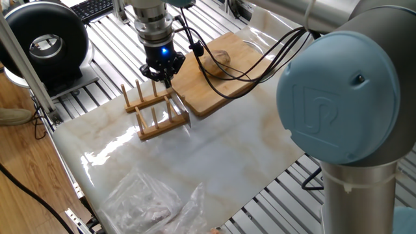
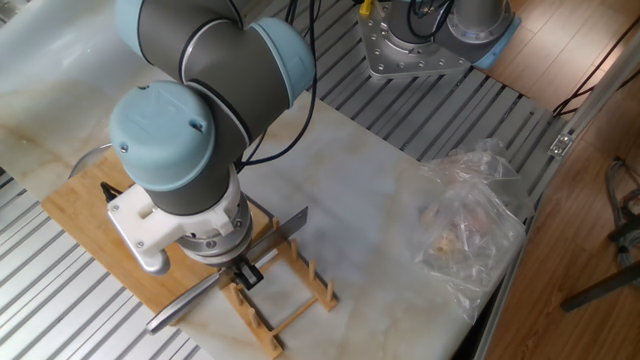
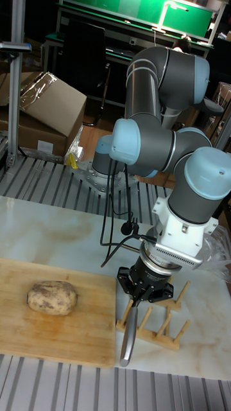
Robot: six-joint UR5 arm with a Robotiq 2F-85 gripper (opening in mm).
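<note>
A knife with a metallic handle stands with its blade at the wooden rack, a small stand with upright pegs. In exterior view 1 the rack lies left of the cutting board, with the blade along its right end. My gripper points down at that end of the rack. Its black fingers come together around the knife near where handle and blade meet, and appear shut on it. The contact itself is partly hidden. In exterior view 3 the handle slants down toward the near edge from beneath the gripper.
A potato rests on the wooden cutting board beside the rack. Clear plastic bags lie near the table's far corner. Black cables hang from the arm over the board. The marbled sheet is bare between rack and bags.
</note>
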